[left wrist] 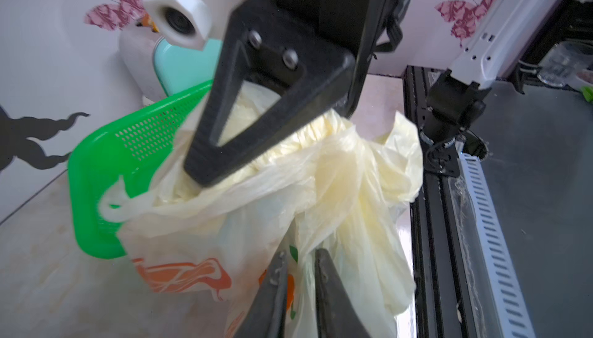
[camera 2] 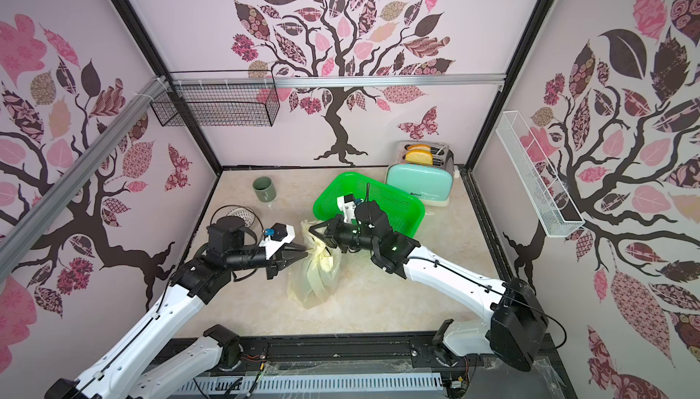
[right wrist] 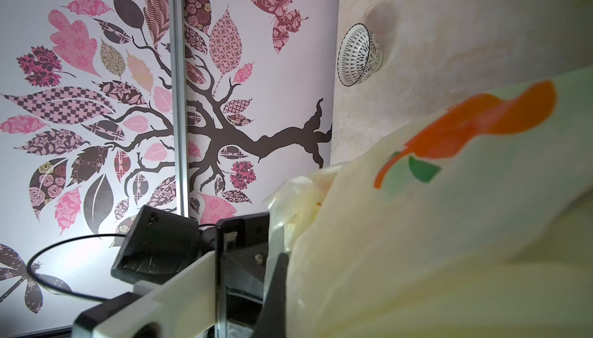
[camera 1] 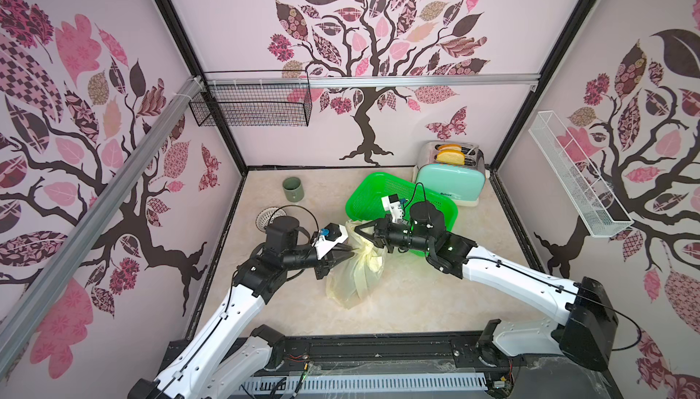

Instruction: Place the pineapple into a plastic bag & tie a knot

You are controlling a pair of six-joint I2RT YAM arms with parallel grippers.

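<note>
A pale translucent plastic bag (camera 1: 353, 275) (camera 2: 315, 282) (left wrist: 352, 202) hangs at the middle front, with orange and green printing (right wrist: 469, 128). My right gripper (camera 1: 361, 227) (camera 2: 317, 227) is shut on the bag's gathered top, its black frame large in the left wrist view. My left gripper (camera 1: 342, 253) (camera 2: 295, 253) is just left of and below it, part open, its fingertips at the bag's side. Whether it grips any plastic is hard to tell. The pineapple cannot be made out inside the bag.
A green basket (camera 1: 372, 180) stands behind the bag, a mint toaster (camera 1: 448, 180) at the back right. A green cup (camera 1: 293, 189) and a white woven bowl (right wrist: 358, 53) sit at the left. The table's front right is clear.
</note>
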